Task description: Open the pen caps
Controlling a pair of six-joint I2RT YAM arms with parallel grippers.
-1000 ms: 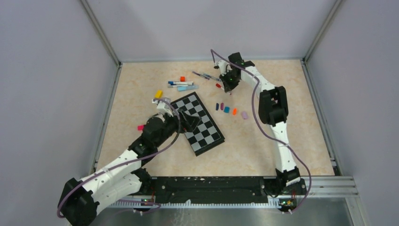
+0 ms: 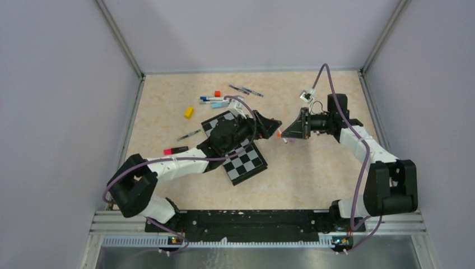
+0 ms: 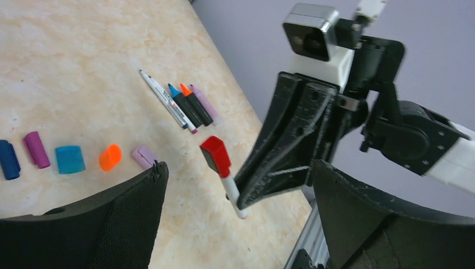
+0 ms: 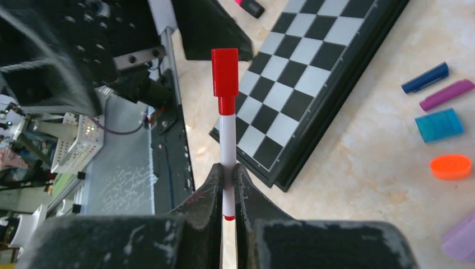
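Note:
A white pen (image 4: 228,134) with a big red cap (image 4: 225,73) stands upright in the right wrist view, its body pinched between the tips of my right gripper. In the left wrist view that red cap (image 3: 215,152) points up and toward the gap of my left gripper, which is open and empty. From above, the left gripper (image 2: 275,126) hovers just left of the pen, facing the right gripper (image 2: 284,134). Loose caps lie on the table: navy (image 3: 8,159), magenta (image 3: 36,149), teal (image 3: 69,160), orange (image 3: 110,157) and lilac (image 3: 144,157).
Several pens without caps (image 3: 187,106) lie in a row to the right. Other pens (image 2: 215,99) rest at the back left, with two thin ones (image 2: 252,91) near the back middle. A checkered board (image 2: 245,167) is partly under the left arm. The front right table is clear.
My right gripper has carried the red-capped pen from the back middle to the table's middle. The left gripper has moved right across the board to face it.

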